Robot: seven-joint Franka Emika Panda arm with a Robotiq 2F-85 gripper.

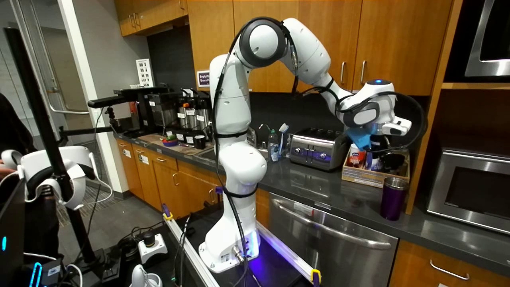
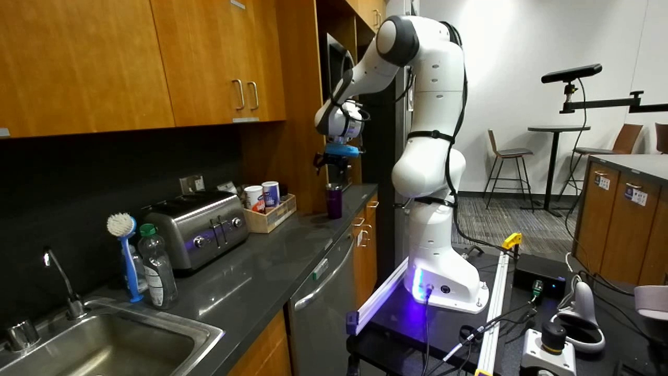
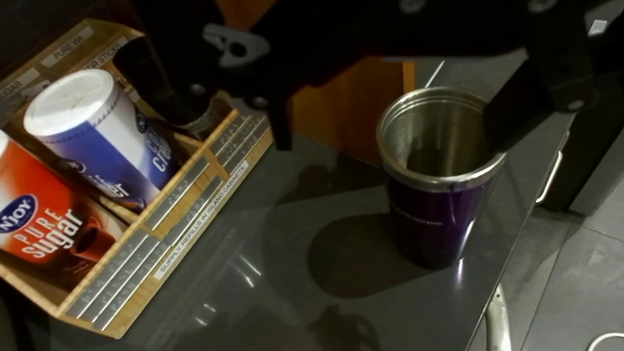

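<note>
In the wrist view my gripper is open, its dark fingers spread wide with nothing between them. A purple tumbler [image 3: 436, 225] with a steel rim stands upright on the dark counter, lower than the fingers. Its mouth faces up and looks empty, though the inside is shaded. The right finger covers part of the rim in this view; I cannot tell any contact there. Exterior view 2 has the gripper hanging over the tumbler [image 2: 334, 201], with the fingers hard to make out against the dark.
A wooden supply box [image 3: 196, 202] holding a red sugar canister [image 3: 44, 213] and a blue-and-white creamer canister [image 3: 117, 146] sits left of the tumbler. The toaster [image 1: 315, 149] is farther along the counter. The counter's front edge runs close by the tumbler; bare counter lies before the box.
</note>
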